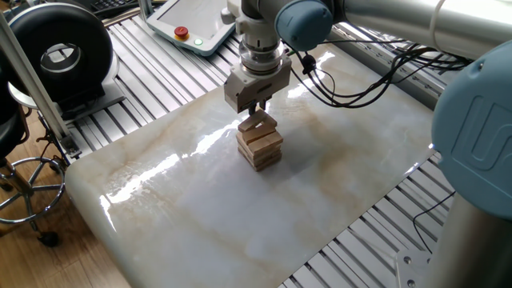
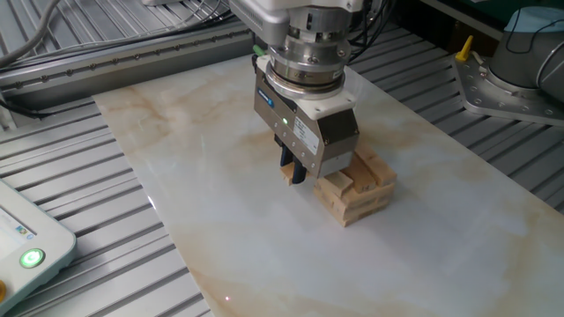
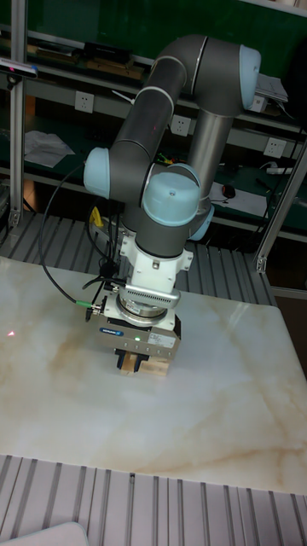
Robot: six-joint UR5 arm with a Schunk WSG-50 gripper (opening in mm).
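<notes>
A small stack of wooden blocks stands on the marbled board, laid in several layers. My gripper is over its back side, pointing down and shut on one wooden block. That block lies slantwise at the top of the stack in exterior view 1. In exterior view 2 the dark fingers have pale wood between them, beside the stack. Wood also shows between the fingers in exterior view 3, where the gripper covers part of the stack. Whether the held block rests on the stack cannot be told.
Most of the board around the stack is bare. A teach pendant with a red button lies beyond the board's far edge. Black cables hang from the arm to the right of the gripper.
</notes>
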